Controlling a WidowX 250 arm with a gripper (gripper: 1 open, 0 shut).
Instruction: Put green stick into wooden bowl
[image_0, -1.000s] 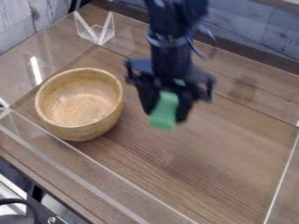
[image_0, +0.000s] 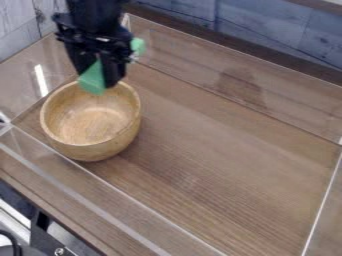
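The wooden bowl (image_0: 91, 124) rests at the left of the table, its inside bare where I can see it. Over its far rim is the green stick (image_0: 91, 80), with its lower end above the bowl's opening. My dark gripper (image_0: 94, 66) is shut on the stick and covers its upper part. Whether the stick touches the bowl cannot be made out from this angle. A second green patch (image_0: 138, 46) shows just right of the gripper; what it belongs to is unclear.
The brown tabletop (image_0: 221, 150) is empty across the middle and right. A light line runs along its left and front edges. Dark hardware and cables (image_0: 30, 230) lie off the table at the lower left.
From the middle of the table, my gripper has travelled left and away with the green stick, and it is now over the bowl's far side. The bowl has stayed put.
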